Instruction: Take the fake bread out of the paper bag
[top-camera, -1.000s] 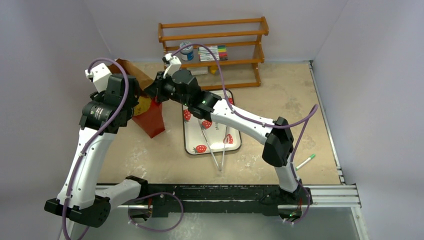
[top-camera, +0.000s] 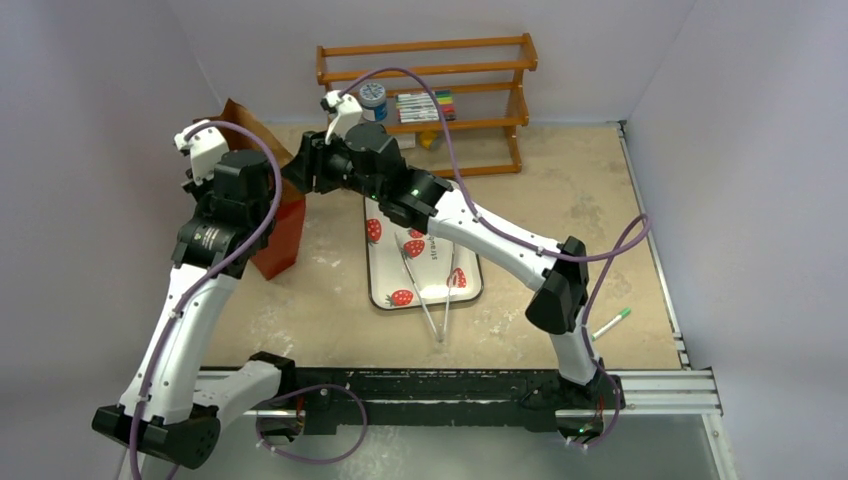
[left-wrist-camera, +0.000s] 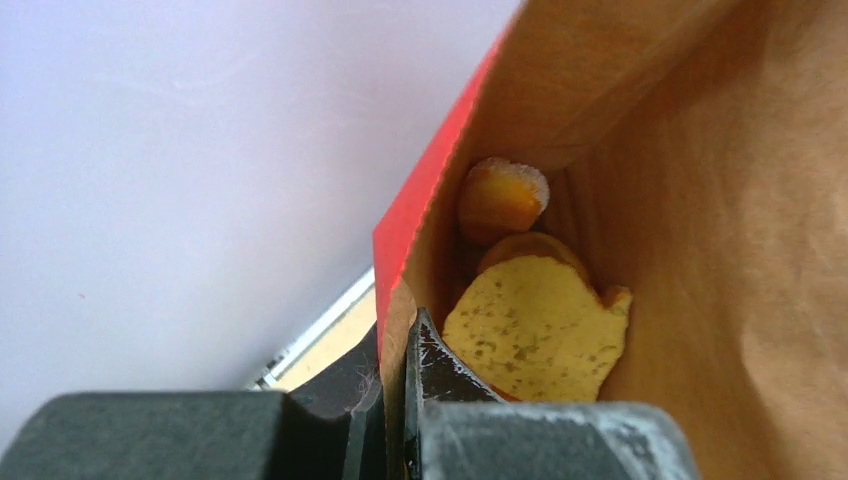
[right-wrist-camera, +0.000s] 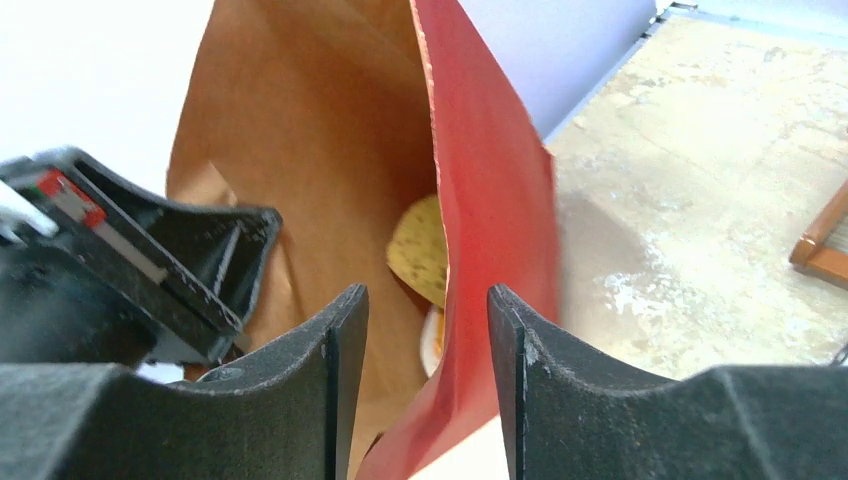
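Note:
The paper bag (top-camera: 284, 240), red outside and brown inside, stands open at the far left of the table. In the left wrist view my left gripper is shut on the bag's edge, one finger inside and one outside. Deep in the bag lie a yellow speckled bread slice (left-wrist-camera: 540, 325) and an orange, sugar-dusted bread piece (left-wrist-camera: 500, 200). My right gripper is open, its fingers on either side of the bag's red wall. Past that edge, the right wrist view shows part of the yellow slice (right-wrist-camera: 422, 245).
A strawberry-patterned tray (top-camera: 385, 270) with metal tongs (top-camera: 440, 330) lies right of the bag. Behind stands a wooden rack (top-camera: 430, 70) holding a jar (top-camera: 372, 100) and markers (top-camera: 425, 108). A green-capped marker (top-camera: 610, 323) lies on the clear right side.
The right gripper has opened from its shut grip on the red wall. The bag has shifted slightly left.

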